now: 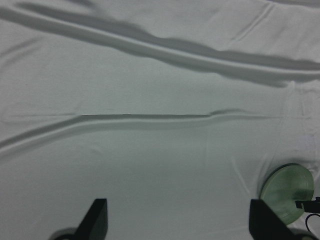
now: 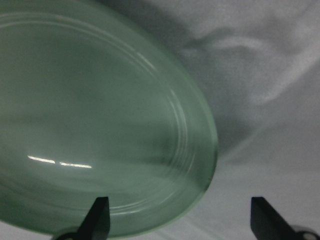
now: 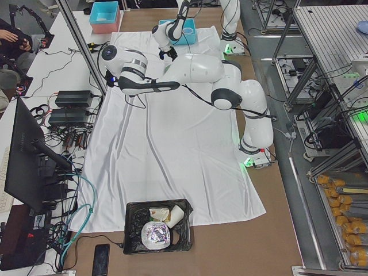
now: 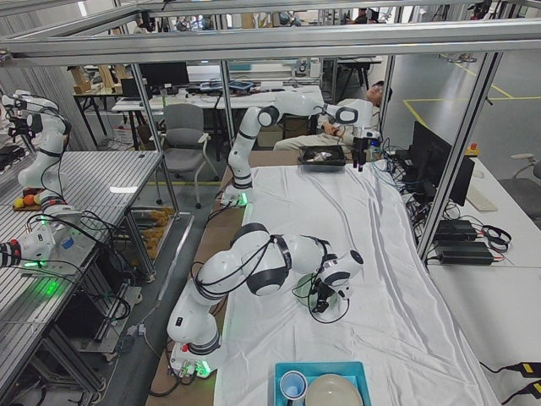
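Observation:
A green plate (image 1: pixel 285 192) lies on the white cloth (image 1: pixel 150 165), partly hidden under the right arm in the camera right view. My right gripper (image 4: pixel 321 300) is low at it, open, with the plate's rim between and just ahead of its fingertips in the right wrist view (image 2: pixel 180 210). My left gripper (image 4: pixel 359 161) is raised over the cloth toward the far side in the camera right view, open and empty, with only cloth beneath and the plate off at lower right of its wrist view.
A blue bin (image 4: pixel 359 381) with a mug and beige dish is at one end of the cloth; a black tray (image 3: pixel 132 227) with foil-covered and other items is at the other. A monitor (image 3: pixel 26 155) and cables line the side. Much of the cloth is clear.

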